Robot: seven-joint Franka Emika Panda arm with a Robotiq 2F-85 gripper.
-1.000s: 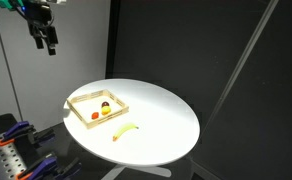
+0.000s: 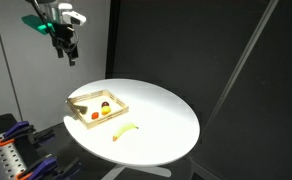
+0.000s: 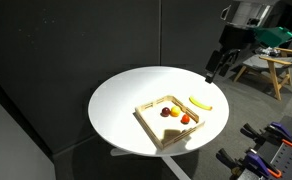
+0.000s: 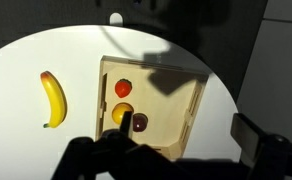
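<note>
My gripper (image 2: 72,61) hangs high above the table's left side in exterior view 1, well clear of everything below. In the wrist view its two dark fingers (image 4: 81,157) are spread wide, so it is open and empty. Beneath it lies a shallow wooden tray (image 4: 178,108). Grouped inside are a red fruit (image 4: 123,88), an orange fruit (image 4: 122,112) and a dark purple-red fruit (image 4: 139,122). A yellow banana (image 4: 54,99) rests on the bare tabletop outside the tray, also seen as a banana (image 3: 201,103) in exterior view 2.
The white oval table (image 2: 171,112) is bare beyond the tray and banana, with wide free room. The tray has low raised walls (image 2: 114,115). A wooden chair (image 3: 274,68) stands off the table. My gripper's shadow falls across part of the tray.
In exterior view 1 my gripper has moved right and somewhat down over the last second. The tray, the fruits and the banana have stayed where they were.
</note>
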